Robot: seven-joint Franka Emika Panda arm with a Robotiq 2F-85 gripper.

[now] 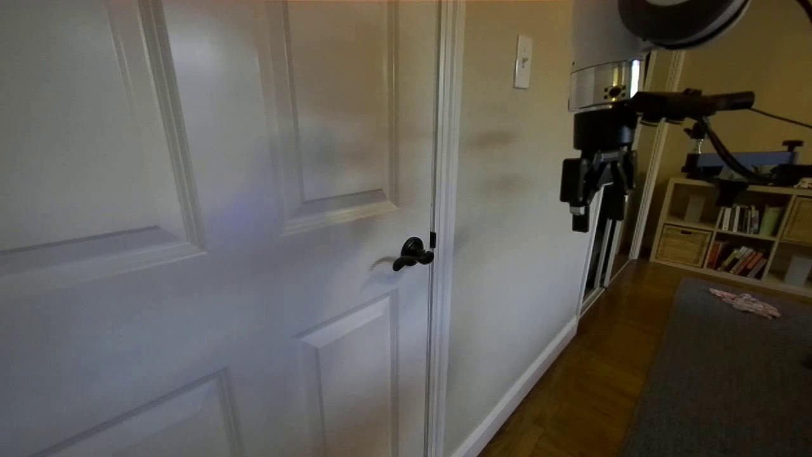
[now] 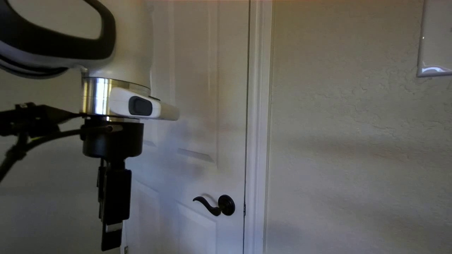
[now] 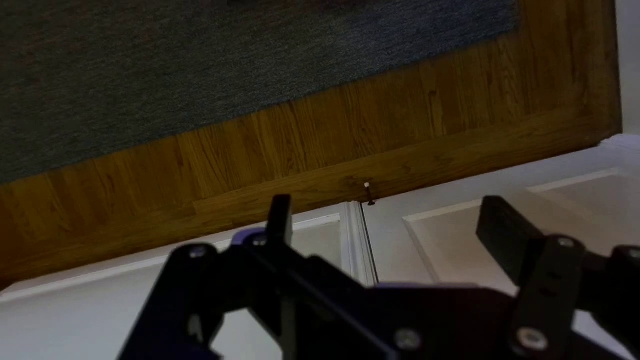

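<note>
A white panelled door (image 1: 251,259) stands closed against its frame, with a dark curved lever handle (image 1: 412,254) near its right edge. In exterior view 2 the same handle (image 2: 215,205) points left from its round plate. My gripper (image 1: 595,209) hangs pointing down, well apart from the handle, to its right in exterior view 1. Seen from exterior view 2, the gripper (image 2: 112,243) is left of the handle, edge-on. The wrist view shows the gripper open, its two dark fingers wide apart and nothing between them.
Beside the door runs a wall with a light switch (image 1: 523,61). A grey rug (image 1: 715,373) covers part of the wooden floor, a crumpled cloth (image 1: 744,302) on it. A low shelf (image 1: 731,236) with books and baskets stands at the back. Below the gripper, a doorstop (image 3: 369,193) shows.
</note>
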